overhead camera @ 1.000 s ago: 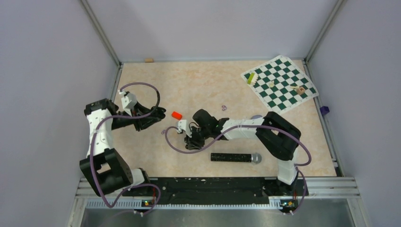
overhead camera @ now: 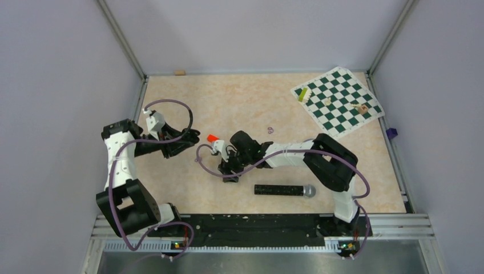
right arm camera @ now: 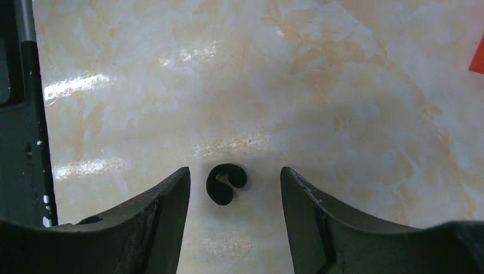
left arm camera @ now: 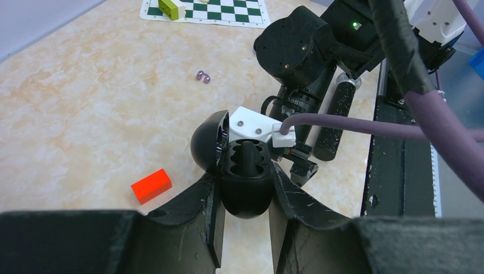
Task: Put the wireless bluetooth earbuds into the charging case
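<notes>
A black rounded charging case (left arm camera: 246,197) with its lid (left arm camera: 208,142) raised is held up above the table, and my left gripper (overhead camera: 185,141) is shut on it. Dark hollows show inside the case. On the table lies a small curved black earbud (right arm camera: 214,187), seen in the right wrist view. My right gripper is open, its two fingers standing either side of that earbud in the view, apart from it. How high the fingers are above it I cannot tell. The top view hides this earbud beneath the right arm.
A red block (left arm camera: 152,186) lies between the arms. Small purple pieces (overhead camera: 270,130) are farther back. A black microphone (overhead camera: 279,190) lies near the front edge, and a green checkered board (overhead camera: 339,103) covers the back right. The back-left table has a small tan piece at its back edge.
My right arm has shifted a little to the left, now covering part of the red block. The left arm and the case have stayed still.
</notes>
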